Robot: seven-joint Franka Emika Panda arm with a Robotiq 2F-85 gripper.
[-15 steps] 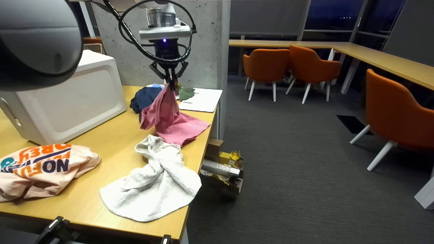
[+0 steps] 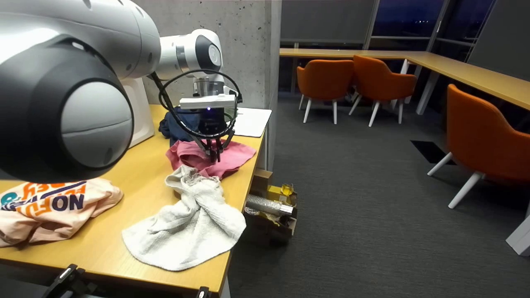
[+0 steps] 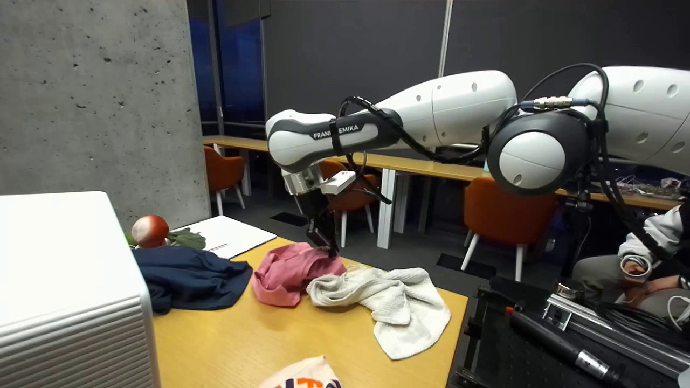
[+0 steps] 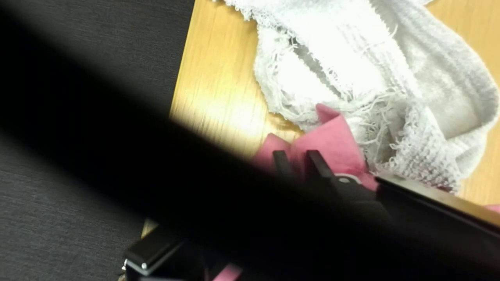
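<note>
The pink cloth point(image 2: 233, 156) lies crumpled near the table's right edge, touching the white towel point(image 2: 193, 226). Low over it is my gripper point(image 2: 215, 158), fingertips down at the fabric. In the wrist view the two fingers point(image 4: 320, 164) stand a narrow gap apart, partly open, with pink fabric beneath and around them; a dark blurred band hides much of the rest. Exterior view 2 has the gripper point(image 3: 331, 249) at the far side of the pink cloth point(image 3: 291, 275). The white towel spreads frontward, its frayed end bunched against the pink.
A navy cloth point(image 3: 191, 275), a white board point(image 3: 223, 234) and a red-and-white round item point(image 3: 150, 230) lie behind. A peach printed cloth point(image 2: 54, 208) is at the left. A white appliance point(image 3: 71, 291) stands beside the navy cloth. Bare table separates the peach cloth and towel.
My gripper has come down from above the table, where it held up a raised peak of the pink cloth. That peak has sunk, and the cloth now lies low. The towel has not moved.
</note>
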